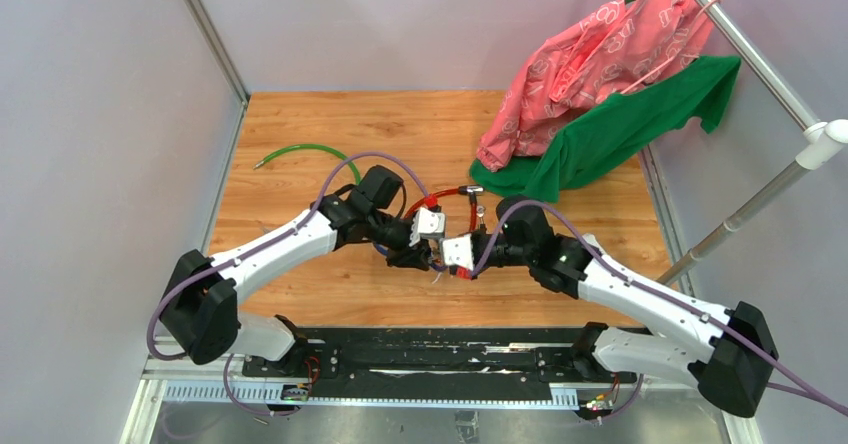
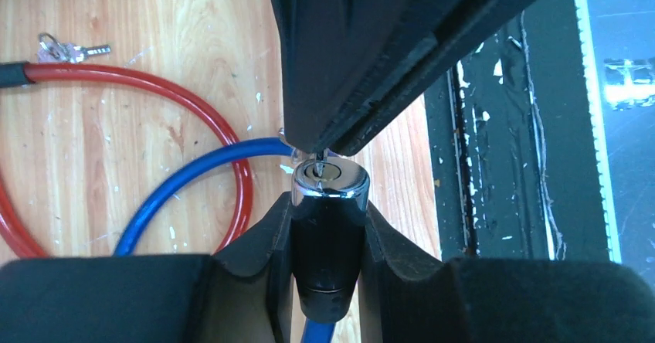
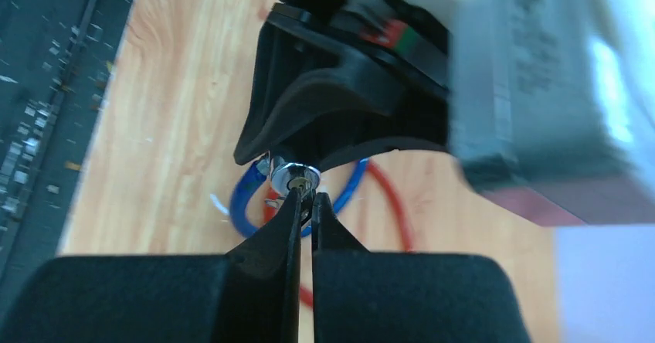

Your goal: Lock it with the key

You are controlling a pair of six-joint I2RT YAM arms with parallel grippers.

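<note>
My left gripper is shut on the black lock body with chrome top (image 2: 330,177), fixed to a blue cable (image 2: 189,174). In the left wrist view a key sits upright in the keyhole, with my right gripper's dark fingers just above it. In the right wrist view my right gripper is shut, its fingertips at the chrome lock end; whether the key is between them is unclear. Both grippers meet near the middle of the top view.
A red cable lock (image 2: 131,78) and loose keys (image 2: 69,52) lie on the wooden table. A green cable (image 1: 310,147) lies at left. Pink and green cloths (image 1: 600,74) occupy the back right.
</note>
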